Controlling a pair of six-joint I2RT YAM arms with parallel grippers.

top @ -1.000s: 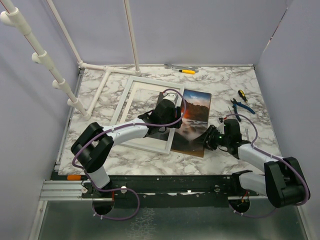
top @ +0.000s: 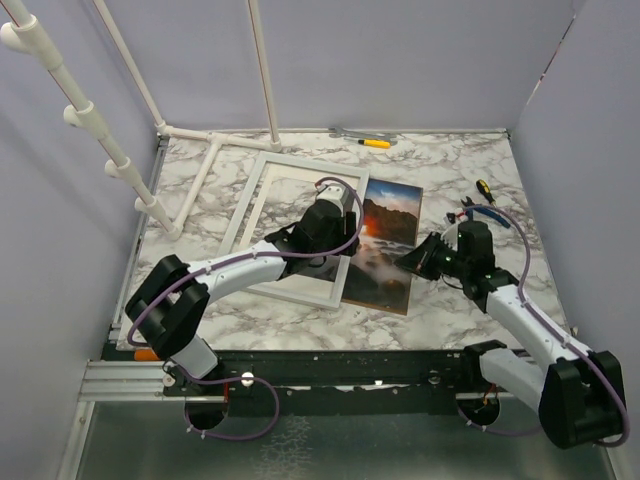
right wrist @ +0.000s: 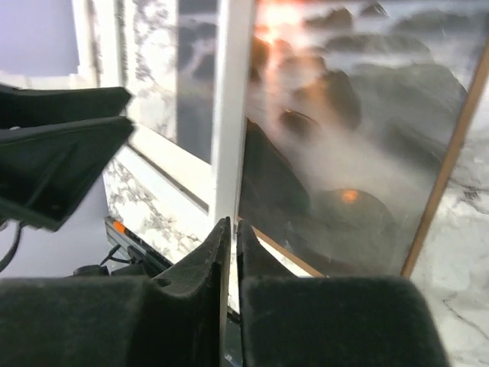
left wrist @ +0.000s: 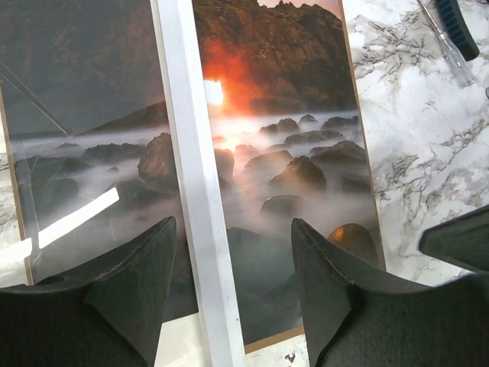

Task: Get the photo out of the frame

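A white frame [top: 240, 215] lies on the left of the table. The photo [top: 392, 215], a sunset over misty rocks, passes beneath the frame's right bar [left wrist: 200, 183] and sticks out to its right; a thin brown edge [right wrist: 451, 153] borders it. My left gripper is open, its fingers on either side of that bar with space around it. Over the photo's right edge, my right gripper [top: 402, 264] points left. Its fingertips [right wrist: 252, 241] are close together with a narrow slit, and no sheet shows between them.
Blue-handled pliers [top: 486, 212] and a screwdriver [top: 484, 188] lie at the right. A yellow-handled tool [top: 375, 143] rests at the back edge. White pipes [top: 200, 180] stand at the back left. Marble table in front of the frame is bare.
The photo, further up-left a moment ago with a brown strip bared at its right and bottom, now covers that strip. The right gripper has moved up and toward the back; the left moved a little up and to the left.
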